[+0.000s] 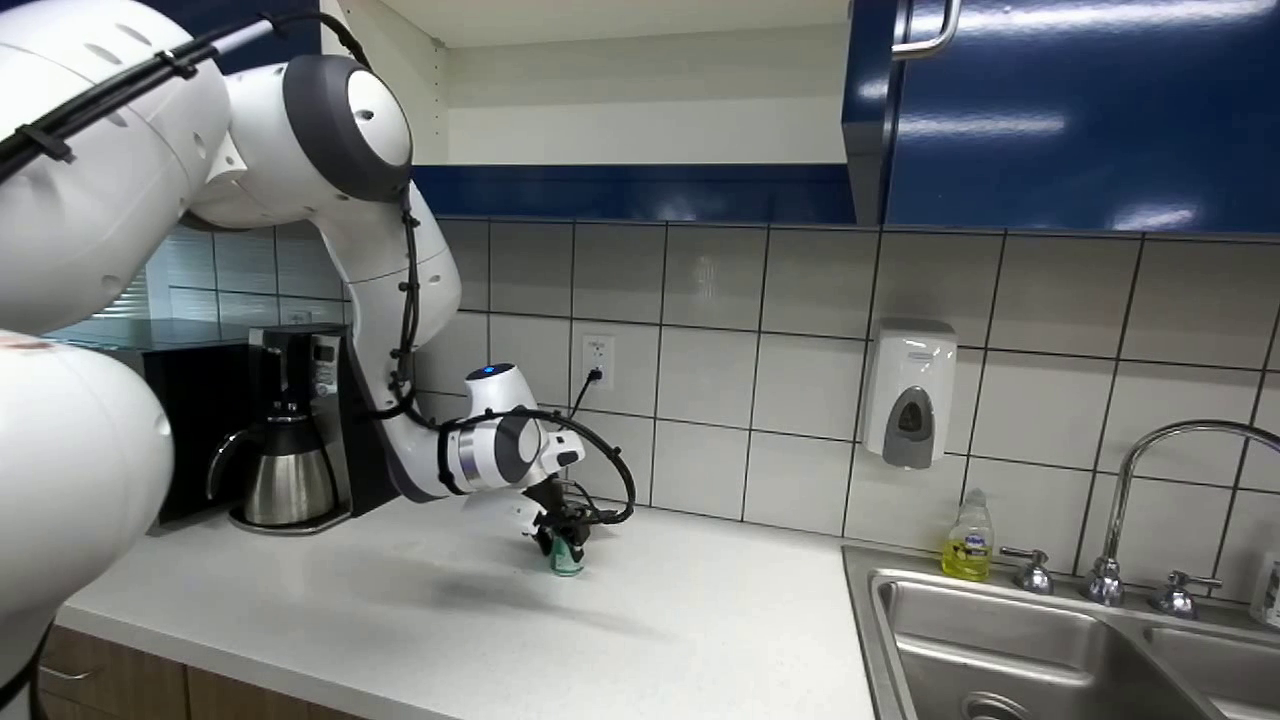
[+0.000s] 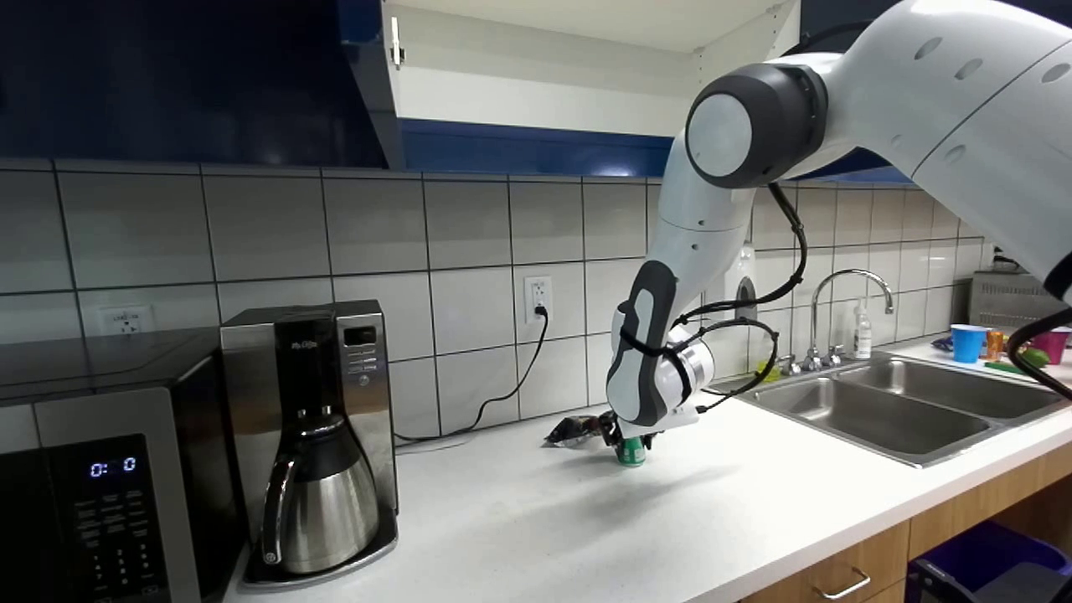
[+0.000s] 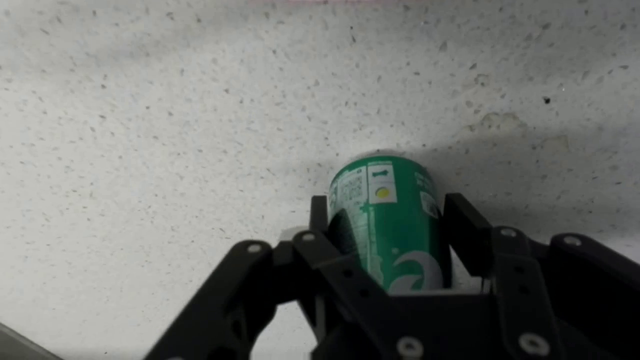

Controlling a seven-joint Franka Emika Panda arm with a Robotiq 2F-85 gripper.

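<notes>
A green can [image 3: 402, 231] with a printed label stands on the white counter [image 2: 482, 523]. My gripper is lowered over it, with one black finger [image 3: 319, 211] at the can's left side and another [image 3: 465, 225] at its right. Little or no gap shows between fingers and can; whether both touch it is unclear. In exterior view 1 only the lower part of the can [image 1: 565, 562] shows beneath the gripper. Exterior view 2 likewise has the can [image 2: 632, 454] resting on the counter under the hand.
Right behind the gripper lies a dark crumpled packet [image 2: 574, 430] near the wall. A coffee maker [image 2: 377, 442] and microwave [image 2: 121, 482] occupy one end of the counter, a sink [image 1: 882, 654] the other. Bare counter lies in front of the can.
</notes>
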